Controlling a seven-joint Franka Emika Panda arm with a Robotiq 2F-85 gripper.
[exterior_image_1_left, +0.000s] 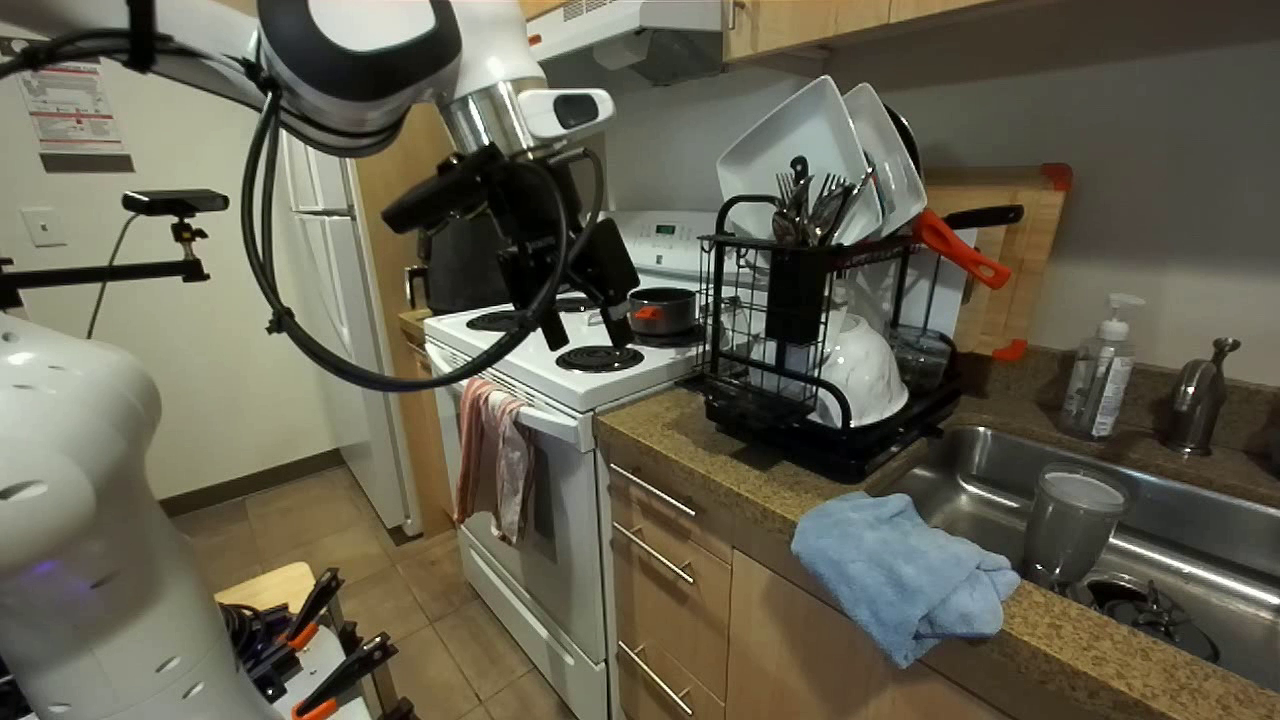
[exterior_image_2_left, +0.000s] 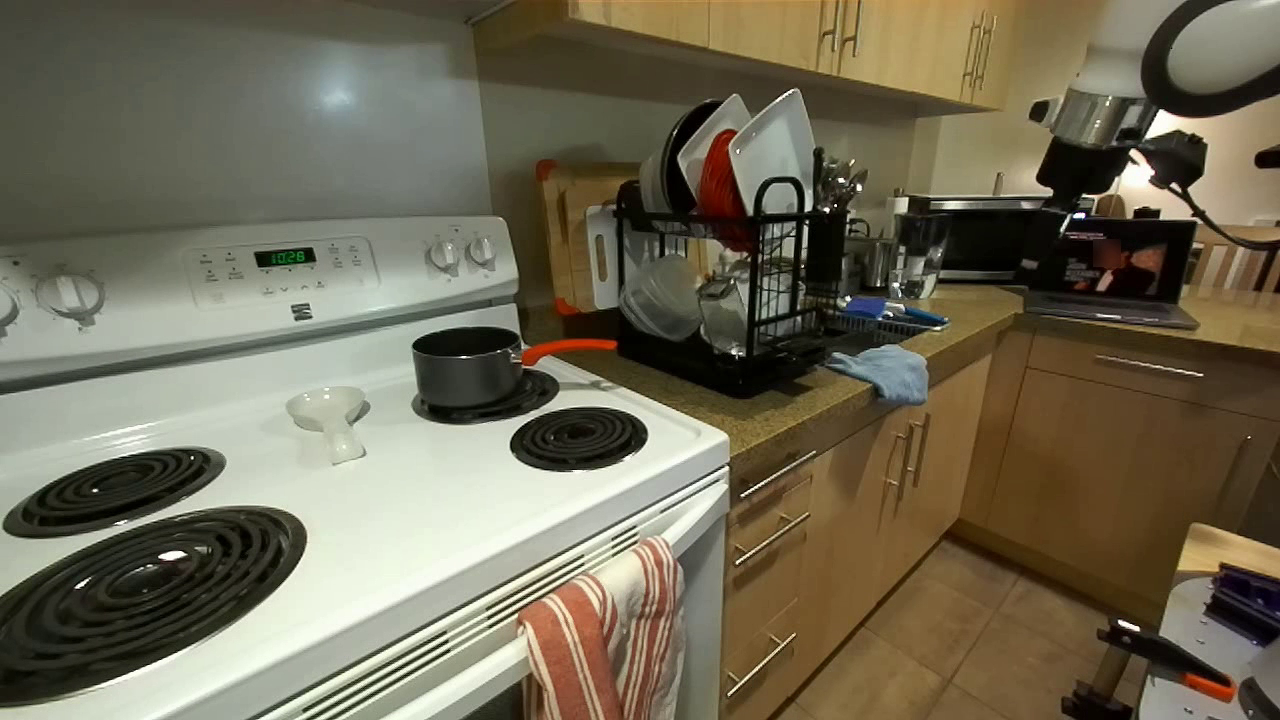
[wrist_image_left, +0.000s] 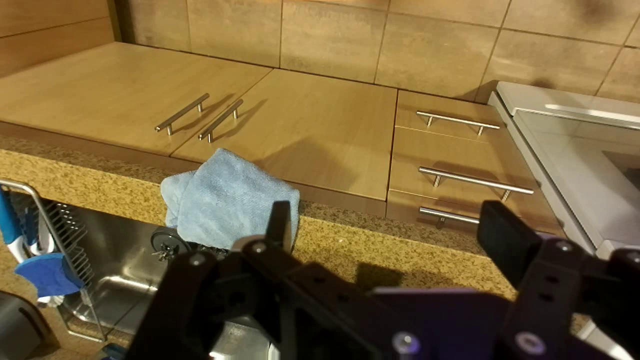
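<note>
My gripper is open, its two black fingers wide apart with nothing between them. In exterior view 1 the gripper hangs in the air in front of the stove, clear of everything. A crumpled blue cloth drapes over the counter's front edge beside the sink. In the wrist view this cloth lies to the left of the gap between the fingers. A dark pot with an orange handle sits on a back burner, and a white spoon rest lies left of it on the stovetop.
A black dish rack loaded with plates, bowls and cutlery stands between stove and sink. In the sink is a clear cup. A striped towel hangs from the oven handle. Bare counter shows beside the stove.
</note>
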